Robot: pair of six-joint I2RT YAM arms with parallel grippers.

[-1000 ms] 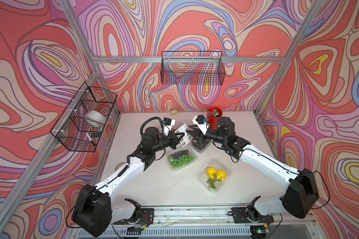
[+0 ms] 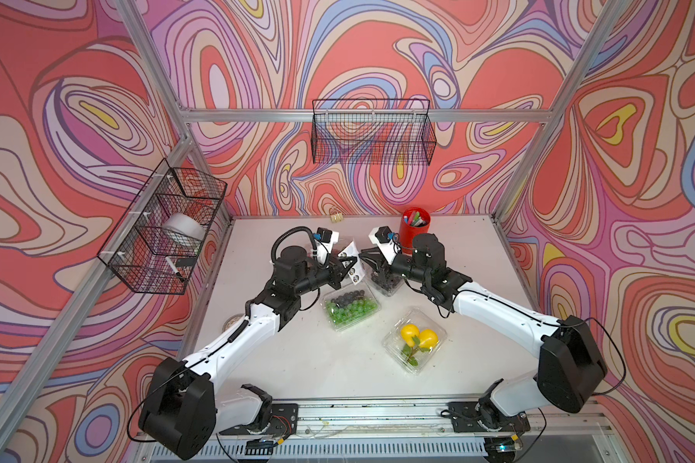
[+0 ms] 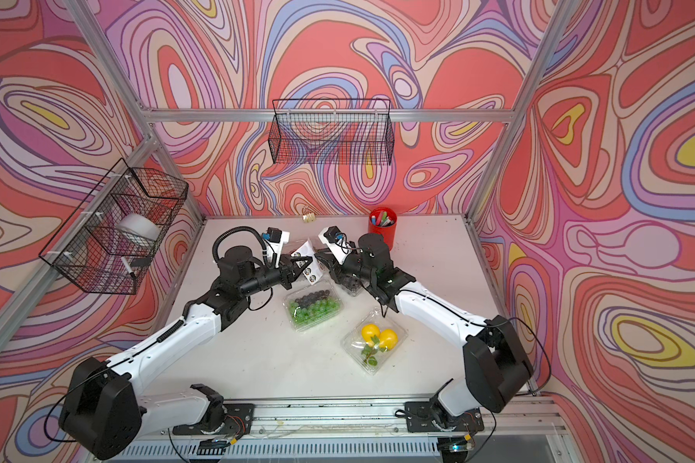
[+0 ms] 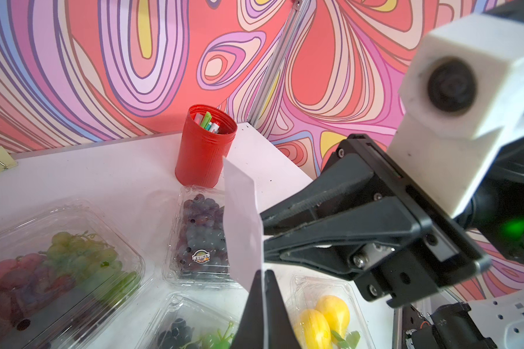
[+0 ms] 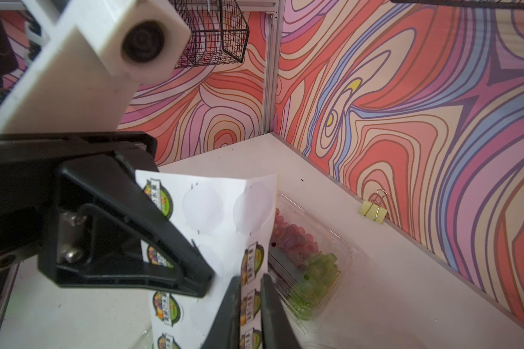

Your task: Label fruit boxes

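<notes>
A white sheet of round fruit stickers (image 5: 201, 232) stands upright, pinched by my left gripper, which is shut on it. Fingertips of my right gripper are part open at the sheet's bent edge, with a sticker showing between them; contact cannot be told. On the table are a box of dark and green grapes (image 2: 350, 307), a box of yellow fruit with green leaves (image 2: 414, 341) and a box of dark grapes (image 4: 202, 232) bearing a round label (image 4: 201, 256). A box of red and green grapes (image 4: 70, 267) lies farther back, mostly hidden by my left arm from above.
A red cup of markers (image 2: 415, 225) stands at the back right, behind my right gripper. A yellow binder clip (image 5: 373, 210) sits at the table's back edge. Wire baskets (image 2: 373, 139) hang on the frame. The front left table area is clear.
My right gripper has moved left and slightly down, right up to the sticker sheet's edge. The left arm and the boxes have stayed put.
</notes>
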